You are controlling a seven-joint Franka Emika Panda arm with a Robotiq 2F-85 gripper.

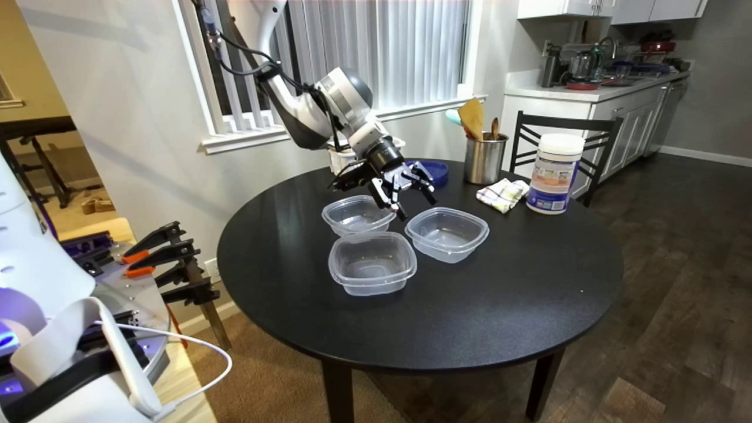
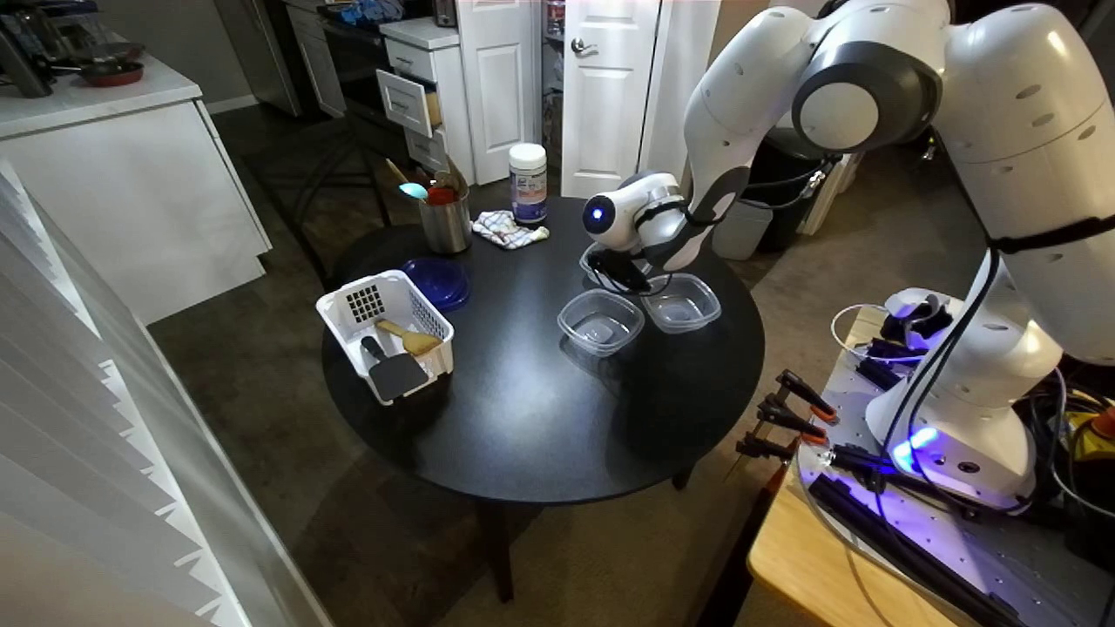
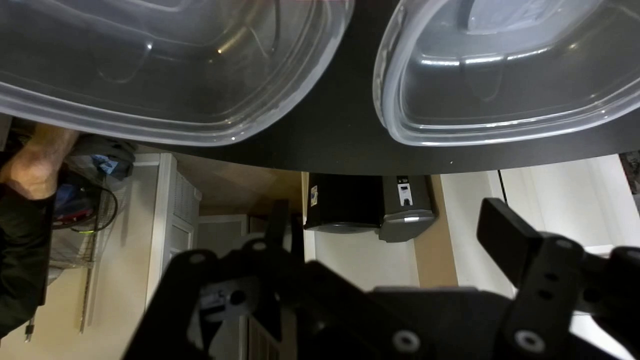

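Observation:
Three clear plastic containers stand uncovered on the round black table (image 1: 493,303): a front one (image 1: 372,264), a right one (image 1: 448,236) and a back-left one (image 1: 352,215). My gripper (image 1: 416,204) hangs tilted over the gap between the back-left and right containers. Its fingers are spread wide in the wrist view, a black fingertip (image 3: 507,234) to the right and another to the left, with nothing between them. Two containers' rims fill the top of that view, apart from the fingers. Exterior view 2 hides the fingers behind the arm.
Along the far side are a white basket (image 2: 439,360) holding utensils, a blue lid (image 2: 439,282), a steel utensil pot (image 1: 484,158), a folded checked cloth (image 1: 502,194) and a white-lidded tub (image 1: 554,174). The table's front and right are clear.

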